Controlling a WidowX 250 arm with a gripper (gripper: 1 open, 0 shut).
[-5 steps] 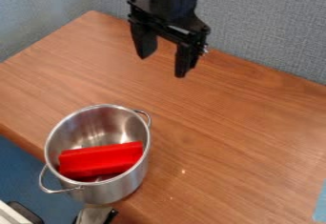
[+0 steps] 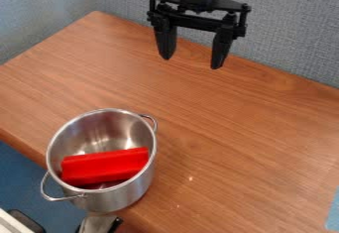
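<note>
My black gripper (image 2: 193,49) hangs open over the back of the wooden table, high up against the grey wall, with nothing between its fingers. A steel pot (image 2: 130,128) with wire handles stands at the front left, well apart from the gripper. Inside it lies a red rectangular object (image 2: 103,165).
The wooden table (image 2: 239,148) is bare in the middle and on the right. A grey wall (image 2: 291,29) runs along the back. The pot stands at the table's left edge, beside a blue area and some partly visible metal and white items at the bottom left.
My gripper has risen slightly and turned, so both fingers now face the view more squarely. The pot and red object have not moved.
</note>
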